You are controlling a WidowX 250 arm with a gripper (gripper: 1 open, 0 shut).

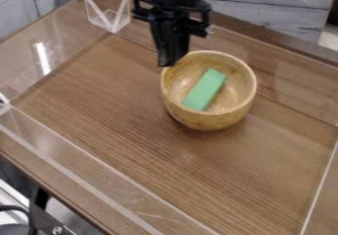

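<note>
A tan round bowl [235,111] sits right of centre on the wooden table [132,170], with a green block [205,91] lying inside it, tilted lengthwise toward the upper right. My black gripper [169,59] hangs above and just left of the bowl's upper-left rim, its arm reaching down from the top of the view. It appears shut; nothing shows between its fingers.
The table is clear to the left and in front of the bowl. A clear plastic piece stands at the far left edge, and a black cable lies in the lower-left corner.
</note>
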